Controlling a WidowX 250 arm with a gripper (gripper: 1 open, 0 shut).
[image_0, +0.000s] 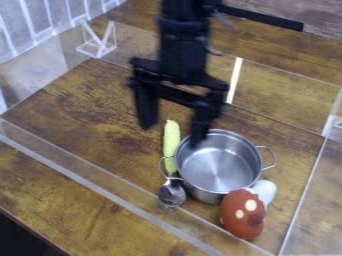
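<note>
My black gripper (178, 103) is motion-blurred above the steel pot (218, 165), a little to its upper left, its two fingers spread open. The pot stands on the wooden surface at the lower right. A yellow corn-like item (171, 142) lies along the pot's left side, with a metal spoon (171, 195) below it. A red-brown object with pale spots (243, 215) sits in front of the pot, and a white item (263, 189) lies just behind that.
Clear acrylic walls (70, 162) border the wooden work area (80, 115). The left part of the surface is bare. A white bracket (96, 45) stands at the back left.
</note>
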